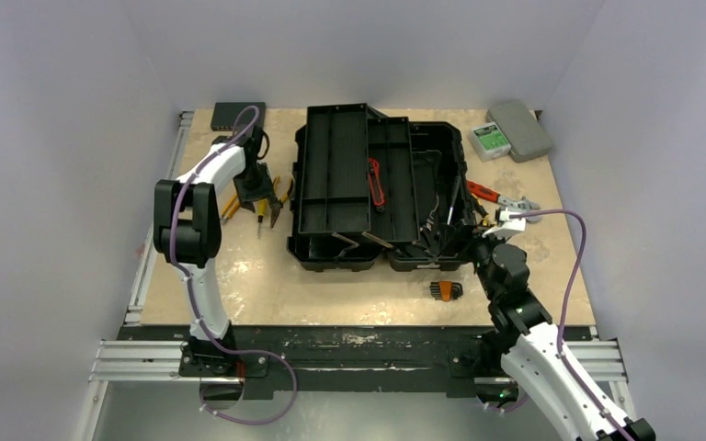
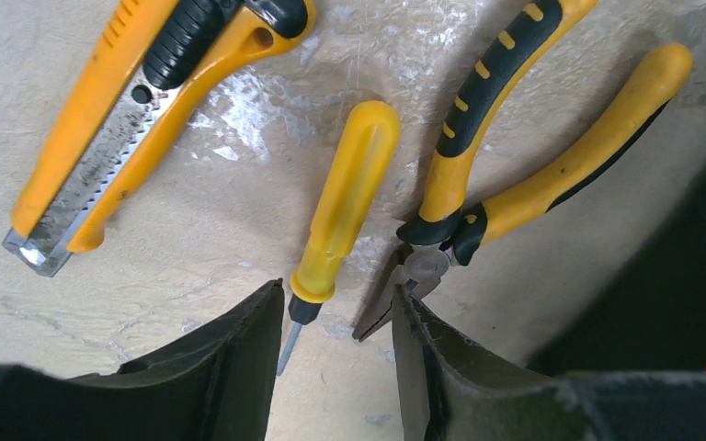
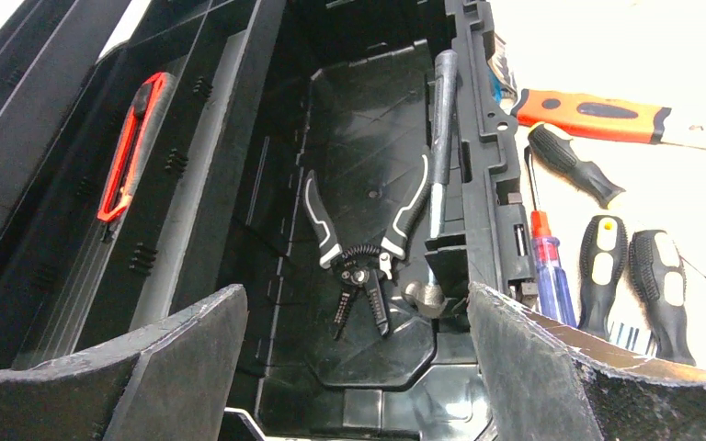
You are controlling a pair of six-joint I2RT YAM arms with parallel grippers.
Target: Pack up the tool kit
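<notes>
On the table left of the black toolbox (image 1: pixel 335 213), my left gripper hovers with its fingers apart and nothing between them. Below it lie a yellow screwdriver (image 2: pixel 345 188), yellow-black pliers (image 2: pixel 524 197) with handles spread, and an orange utility knife (image 2: pixel 115 129). The screwdriver's shaft shows in the gap between the fingertips. At the toolbox's right side, my right gripper stands open and empty over the lower compartment. Inside that compartment are wire strippers (image 3: pixel 360 276) and a hammer (image 3: pixel 441 138). A red utility knife (image 3: pixel 135 142) rests in a raised tray.
Right of the toolbox lie several screwdrivers (image 3: pixel 602 262) and an orange-handled tool (image 3: pixel 588 115). A hex key set (image 1: pixel 446 290) is in front. A green-white box (image 1: pixel 490 140) and a grey case (image 1: pixel 520 129) sit at the back right, a black box (image 1: pixel 236 116) at the back left.
</notes>
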